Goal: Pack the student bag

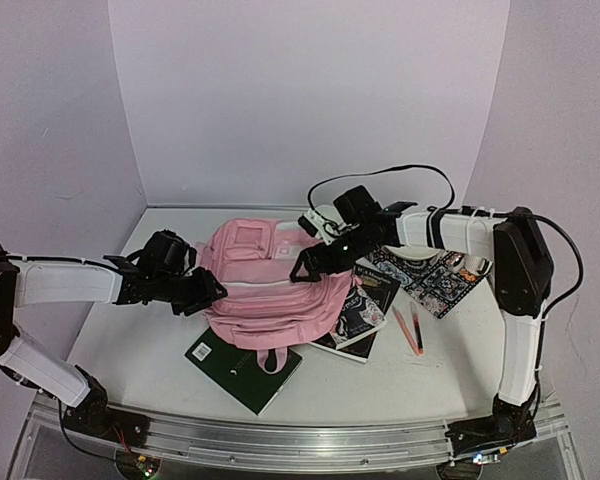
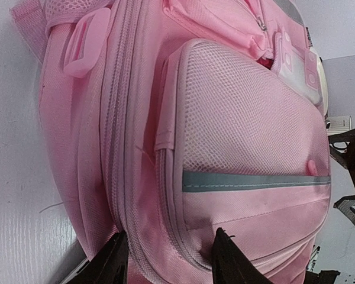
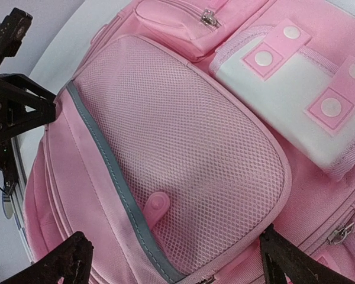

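A pink backpack [image 1: 250, 330] lies on its back in the middle of the table, its main opening slack, with a grey-edged pocket [image 2: 242, 180] showing. At its left edge my left gripper is shut on a thick fold of fabric. My right gripper stands open over the right part of the bag, fingers [image 3: 290, 263] wide apart, with pink cloth below; whether it touches the cloth cannot be told. A dark green book [image 1: 235, 375] lies partly under the bag's front. Dark books [image 1: 365, 315] lie at its right.
An orange pencil [image 1: 405, 330] and a dark-and-orange pen [image 1: 417, 330] lie right of the books. A black patterned sheet [image 1: 445, 285] is behind them, with a white round item [image 1: 415, 252] on it. The table's front right is clear.
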